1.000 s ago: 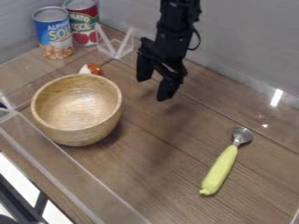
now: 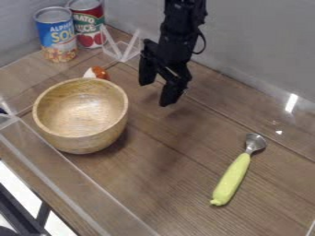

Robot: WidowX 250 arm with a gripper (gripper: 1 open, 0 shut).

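Observation:
My black gripper [image 2: 164, 76] hangs low over the back middle of the wooden table, fingers open and angled down, with nothing visible between them. A wooden bowl [image 2: 81, 124] sits at the left, in front of and left of the gripper. A small orange and white object [image 2: 95, 75] lies just behind the bowl. A spoon-like tool with a pale yellow-green handle [image 2: 230, 180] lies at the front right.
An Alpha soup can [image 2: 57, 35] and a red-labelled can [image 2: 90, 23] stand in the back left corner. A pale wall runs along the back. The table's middle is clear; its edge is at lower left.
My gripper and arm have shifted very slightly. The objects on the table have not moved.

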